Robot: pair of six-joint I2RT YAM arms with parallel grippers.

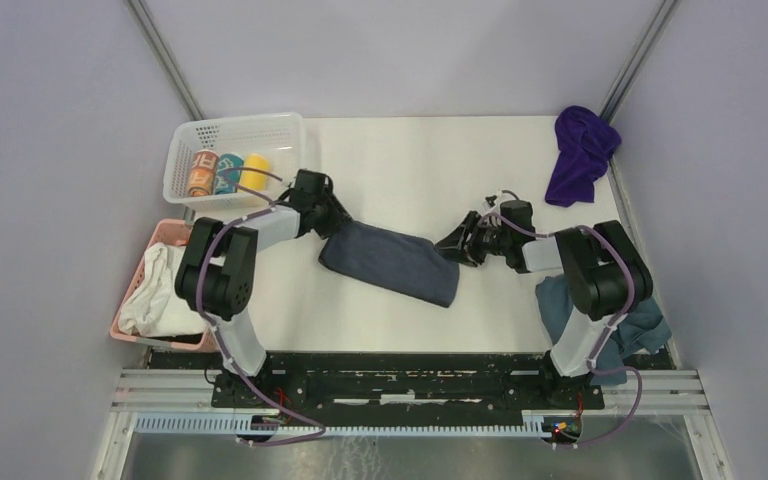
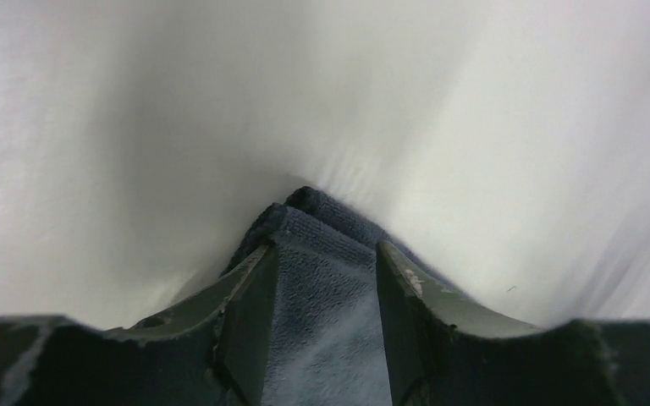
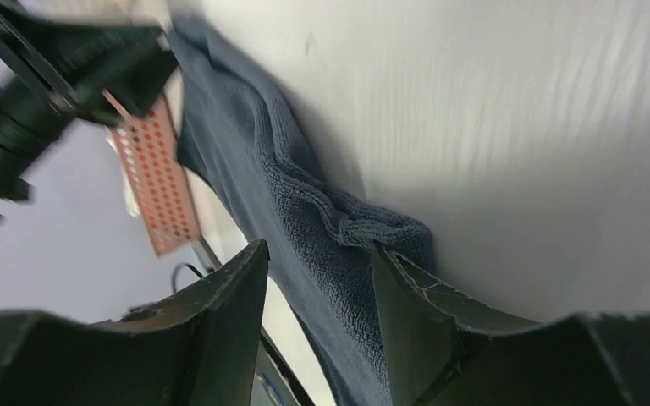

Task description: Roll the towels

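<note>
A dark grey-blue towel (image 1: 390, 262), folded into a long strip, lies slanted across the middle of the table. Over its far left corner is my left gripper (image 1: 338, 222). In the left wrist view the fingers (image 2: 250, 317) stand apart, with the folded towel edge (image 2: 326, 237) between and just beyond the tips. My right gripper (image 1: 452, 252) is at the towel's far right corner. Its fingers (image 3: 241, 321) are open in the right wrist view, and the bunched towel edge (image 3: 372, 228) lies between and ahead of them, not pinched.
A white basket (image 1: 295, 150) with rolled towels stands at the back left, above a pink basket (image 1: 125, 300) holding white cloth. A purple towel (image 1: 582, 150) lies at the back right, a blue-grey towel (image 1: 640, 318) at the front right. The table's back middle is clear.
</note>
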